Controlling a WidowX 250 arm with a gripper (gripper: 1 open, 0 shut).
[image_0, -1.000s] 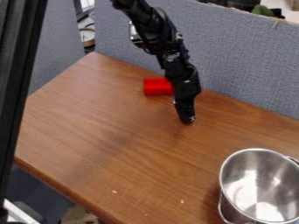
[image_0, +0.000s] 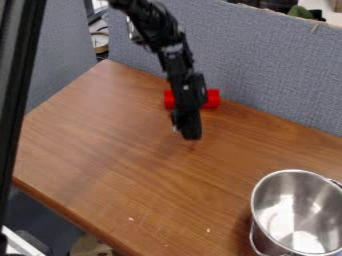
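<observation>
My black gripper (image_0: 187, 128) reaches down to the wooden table (image_0: 114, 160) from the top, in front of a red cylinder (image_0: 210, 98) lying near the back edge, which shows on both sides of it. The gripper looks shut, with nothing visible between its fingers, though it is blurred. A steel pot (image_0: 294, 215) stands at the front right.
Grey padded panels (image_0: 267, 80) border the back and left of the table. The middle and left of the tabletop are clear. A dark vertical post runs along the left side of the view.
The gripper and arm have shifted left, so they now cover the middle of the red cylinder, whose right end has come into sight. The pot is unchanged.
</observation>
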